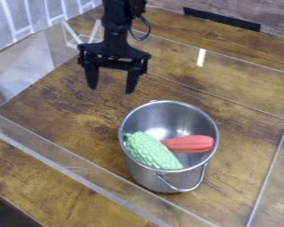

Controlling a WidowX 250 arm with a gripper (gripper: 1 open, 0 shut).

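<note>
My black gripper (113,80) hangs over the back left of the wooden table, its two fingers spread apart with nothing between them. A metal pot (141,166) with a wire handle stands at the front right. In it lie a pale green textured corn-like object (152,149) and a red elongated object (192,144).
The wooden table (56,142) is bare to the left of the pot and across the back right. Clear panels edge the workspace along the left and right sides.
</note>
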